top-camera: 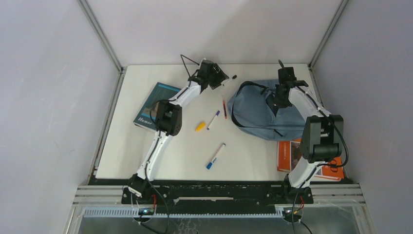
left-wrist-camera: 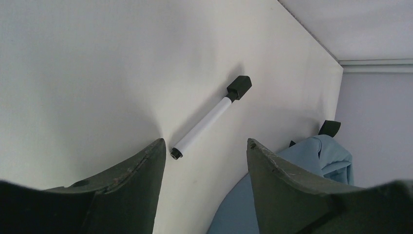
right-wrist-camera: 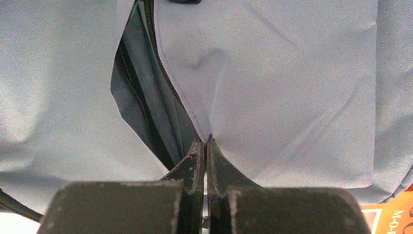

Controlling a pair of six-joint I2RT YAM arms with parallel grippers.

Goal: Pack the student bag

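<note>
A white marker with a black cap [left-wrist-camera: 210,119] lies on the table at the back. My left gripper is above it, fingers apart, and the marker's lower end sits near the left fingertip, with neither finger closed on it. In the top view that gripper [top-camera: 217,79] is just left of the cap. The blue-grey bag [top-camera: 253,114] lies at the right, its zipped opening spread. At the edge of this opening my right gripper is shut, with the bag's cloth pinched at its tips.
A dark teal book [top-camera: 146,114] lies at the left, partly behind the left arm. In the middle are a red pencil [top-camera: 224,108], two blue-and-white markers [top-camera: 213,120] [top-camera: 215,156] and a yellow item [top-camera: 200,126]. Orange books [top-camera: 284,156] lie partly under the right arm.
</note>
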